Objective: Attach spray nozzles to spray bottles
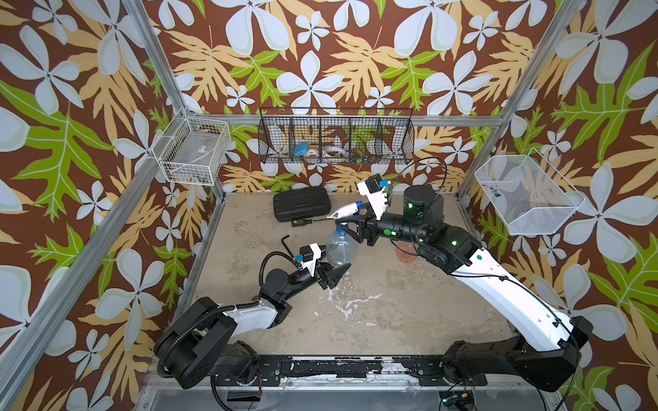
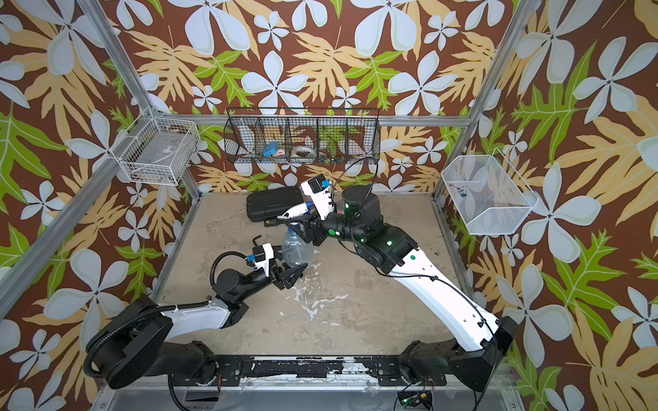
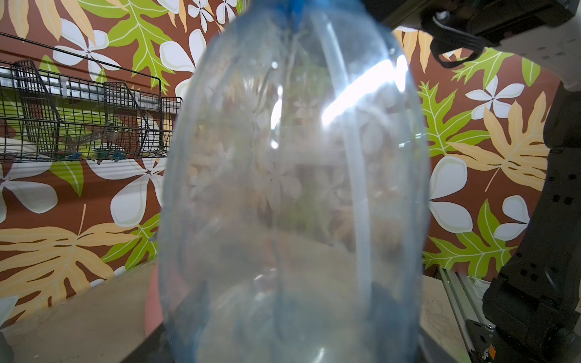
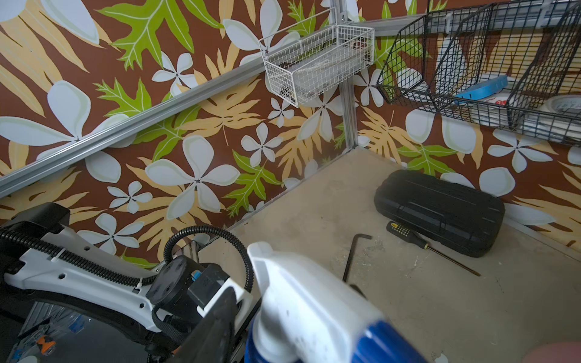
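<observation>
A clear, bluish spray bottle stands upright mid-table and fills the middle of the left wrist view, a pale tube inside it. My left gripper is low at the bottle, with its fingers on either side of the base; whether they press on it is unclear. A white nozzle with blue parts sits above the bottle's neck, large in the right wrist view. Around this top part, my right gripper stands open. How the nozzle is seated on the neck is hidden.
A pink bottle stands behind the right gripper. Toward the back lie a black case, a screwdriver and a hex key. Wire baskets hang at the back wall. The table's right front is clear.
</observation>
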